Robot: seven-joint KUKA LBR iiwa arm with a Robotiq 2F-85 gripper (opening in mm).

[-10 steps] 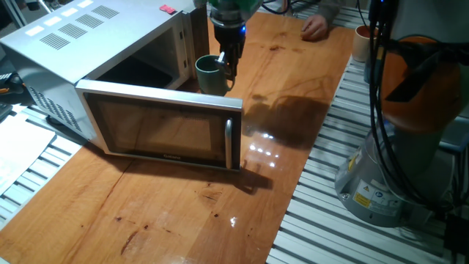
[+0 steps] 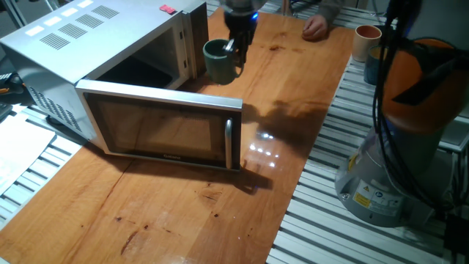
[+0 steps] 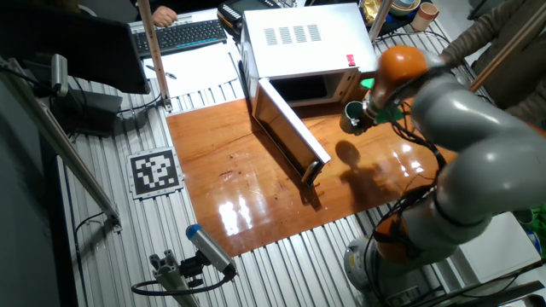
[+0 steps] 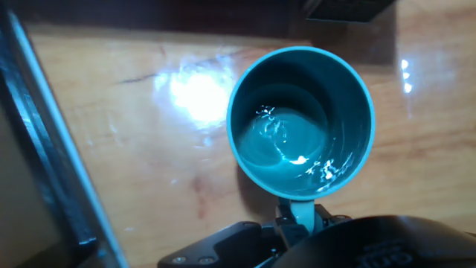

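Observation:
My gripper [image 2: 236,48] is shut on the handle of a green mug [image 2: 219,63], which hangs upright above the wooden table. Seen from above in the wrist view, the mug [image 4: 301,123] shows a glossy inside with bright reflections; whether liquid is in it I cannot tell. Its handle [image 4: 303,213] sits between my fingers at the bottom of that view. A silver microwave [image 2: 95,37] stands with its door [image 2: 161,128] swung wide open. The mug is in front of the cavity and apart from the door.
A person's hand [image 2: 315,28] rests at the table's far edge. Two cups, one of them a beige cup [image 2: 364,44], stand on the slatted surface near the robot's base [image 2: 385,180]. The wooden table [image 2: 205,213] is clear in front of the door.
In exterior view 1 the mug and gripper have shifted up and slightly right, farther from the microwave door. The microwave and its door have not moved.

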